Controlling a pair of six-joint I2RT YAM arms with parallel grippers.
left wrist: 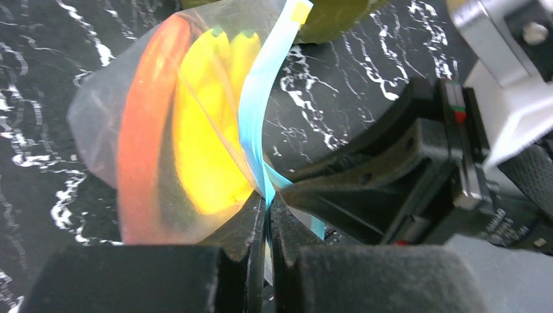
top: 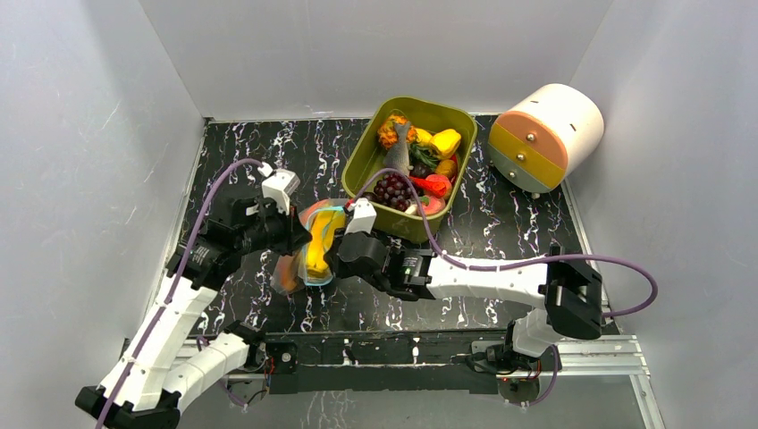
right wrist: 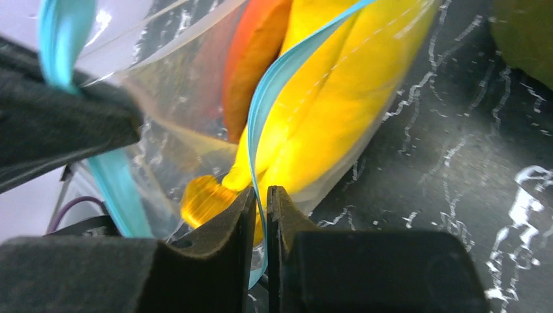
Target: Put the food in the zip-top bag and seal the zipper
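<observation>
The clear zip top bag (top: pixel 308 277) with a light blue zip edge (left wrist: pixel 254 104) hangs between both grippers, its mouth spread. Inside lie yellow bananas (right wrist: pixel 326 124) and a long orange-red food (left wrist: pixel 149 124). My left gripper is shut with the blue edge pinched at its fingertips. On the opposite side, the bag's other blue rim (right wrist: pixel 255 124) runs down between the nearly closed fingers of my right gripper. A narrow dark gap shows there, so whether it grips the rim is unclear. The lower bag is partly hidden by the arms from above.
An olive-green bin (top: pixel 355 167) of toy food, with grapes (top: pixel 391 190) and a fish (top: pixel 399 152), stands just behind the bag. At the back right is a white rounded cabinet (top: pixel 572 116) with coloured drawers. Dark marbled table is clear in front and at right.
</observation>
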